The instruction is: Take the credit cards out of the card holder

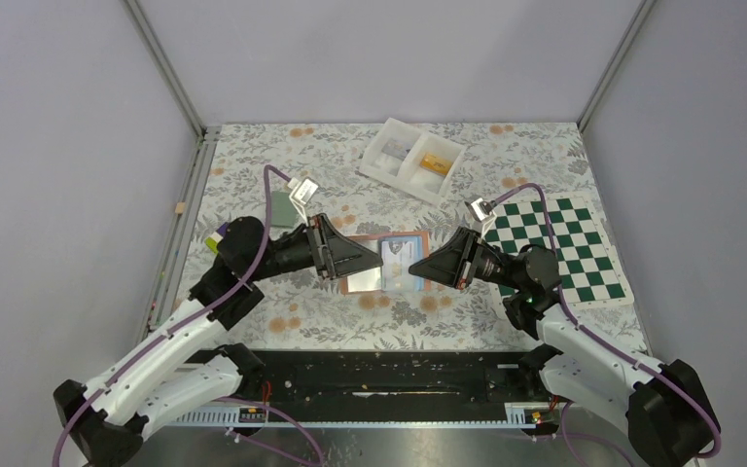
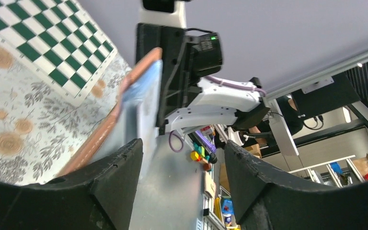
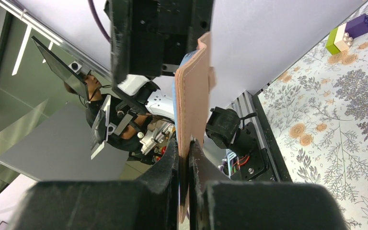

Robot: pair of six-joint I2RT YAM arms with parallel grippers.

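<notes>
The open card holder (image 1: 429,255) has a tan border; its inside shows a silvery panel (image 1: 364,280) at left and a pale blue-and-white card (image 1: 399,263) at right. My right gripper is shut on the holder's edge, and the tan leather (image 3: 194,91) stands up from between its fingers. At the other side my left gripper is open, its tips over the inside of the holder in the top view. In the left wrist view, a white card edge (image 2: 147,112) runs down beside one finger; whether it touches cannot be told.
A white two-part tray (image 1: 398,179) at the back holds a yellow item (image 1: 436,163) and something clear. To the right lies a green-and-white checkered board (image 1: 559,243). Toy blocks (image 1: 214,238) and a grey-green flat piece (image 1: 283,209) lie at left. Flowered cloth is bare in front.
</notes>
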